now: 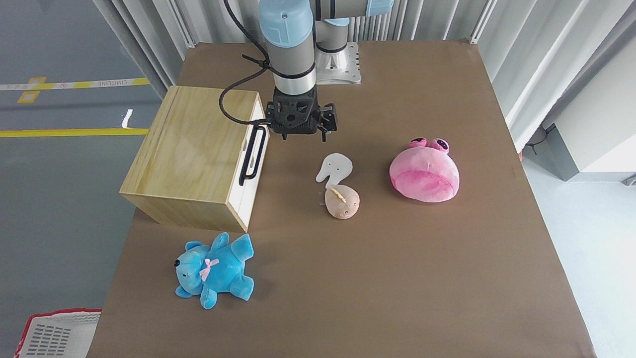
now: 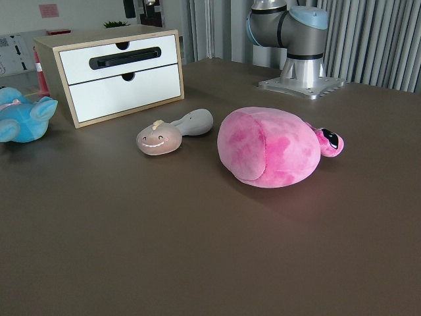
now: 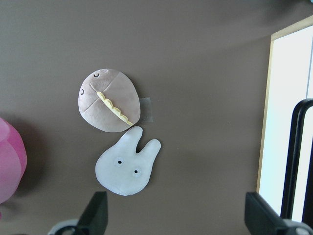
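My gripper [image 1: 302, 122] is above the table beside the wooden two-drawer box [image 1: 188, 146], whose white front has a black handle; in the wrist view its fingers [image 3: 95, 215] stand wide apart with nothing between them. Below it lie a white ghost-shaped plush [image 3: 122, 169] and a round beige-pink plush [image 3: 110, 103] with a yellow crest, close together. A pink frog plush [image 1: 423, 173] [image 2: 263, 148] sits right of them in the front view. A blue bear [image 1: 217, 268] lies on its back at the box's near side.
The brown table [image 1: 417, 274] is clear in its front-right part. The robot's base [image 2: 302, 85] is at the back. A basket [image 1: 56, 334] stands off the table at lower left.
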